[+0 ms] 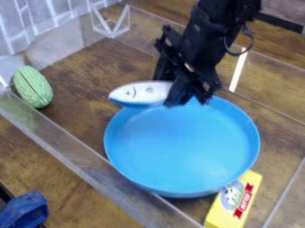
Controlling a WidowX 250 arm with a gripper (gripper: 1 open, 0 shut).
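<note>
The black gripper [179, 78] is above the back of a blue plate [181, 151], shut on a white and light-blue oblong object [139, 93] that it holds tilted near the plate's back-left rim. The fingertips are blurred and partly hidden behind the object.
A green bumpy object [32, 85] lies at the left. A yellow box [233, 200] is at the lower right beside the plate, and a blue item [21, 214] at the bottom left. A clear rail runs along the left. Wooden surface is free behind and right of the plate.
</note>
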